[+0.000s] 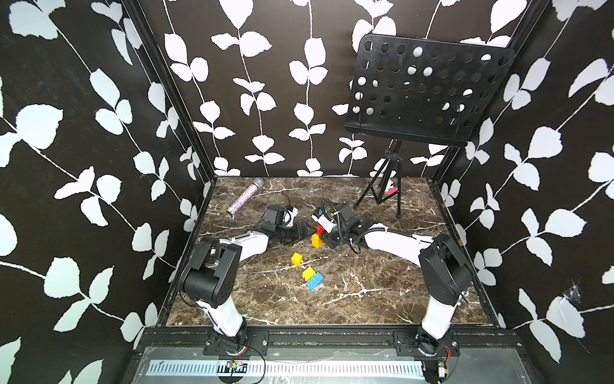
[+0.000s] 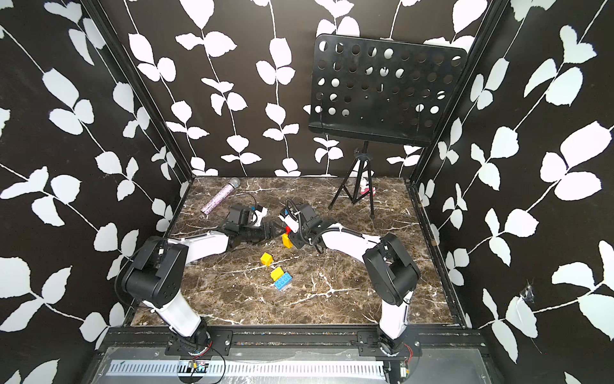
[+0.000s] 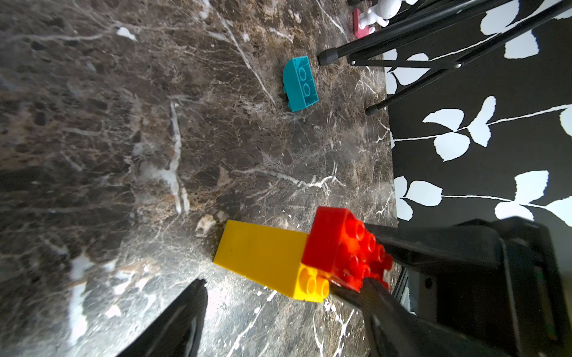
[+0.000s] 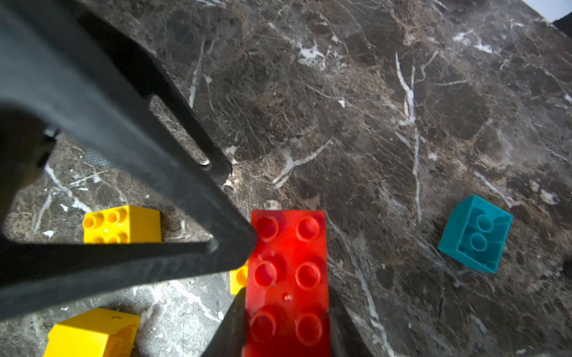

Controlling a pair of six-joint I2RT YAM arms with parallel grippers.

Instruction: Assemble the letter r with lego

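Note:
My right gripper [image 1: 325,234] is shut on a red brick [image 4: 287,291], studded face toward its camera. The red brick is close over a yellow brick [image 3: 256,253] lying on the table; whether they are joined I cannot tell. My left gripper is facing them from the left, its fingers apart and empty. A teal sloped brick [image 3: 298,83] lies apart near the stand. Loose yellow bricks [image 1: 296,258] [image 1: 309,272] and a blue brick [image 1: 314,281] lie nearer the front.
A black music stand [image 1: 428,89] stands at the back right, with a small figurine [image 3: 384,12] by its legs. A pink microphone [image 1: 245,197] lies at the back left. The table's front half [image 1: 364,300] is mostly clear between the arms.

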